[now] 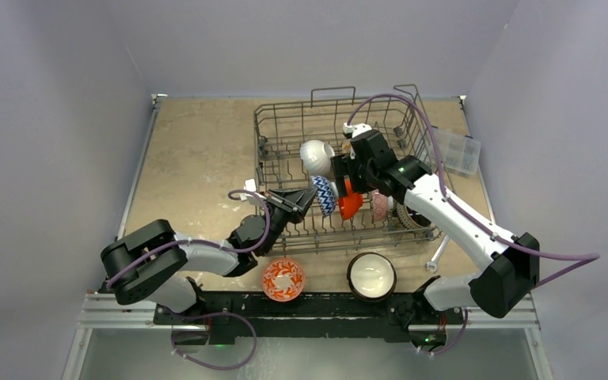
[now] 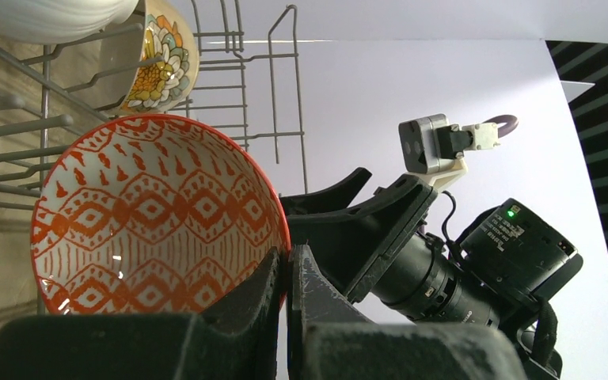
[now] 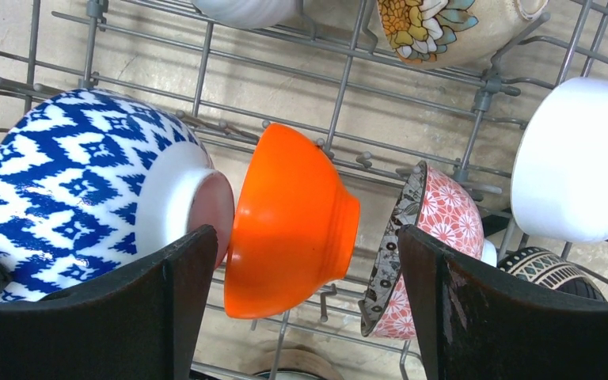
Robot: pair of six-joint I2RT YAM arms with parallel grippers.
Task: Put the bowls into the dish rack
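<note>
In the dish rack (image 1: 285, 115) stand a white bowl (image 1: 317, 156), a blue-and-white bowl (image 3: 79, 190), an orange bowl (image 3: 285, 222), a pink floral bowl (image 3: 443, 222) and others. My left gripper is shut at the blue bowl, whose orange-patterned inside (image 2: 158, 206) fills much of the left wrist view; whether the rim lies between the fingertips is unclear. My right gripper is above the orange bowl, fingers apart, nothing seen held. An orange-patterned bowl (image 1: 283, 279) and a black-rimmed white bowl (image 1: 371, 275) lie in front of the rack.
A clear plastic box (image 1: 459, 150) stands right of the rack, with a wrench (image 1: 435, 257) on the floor nearer the front. The floor left of the rack is clear.
</note>
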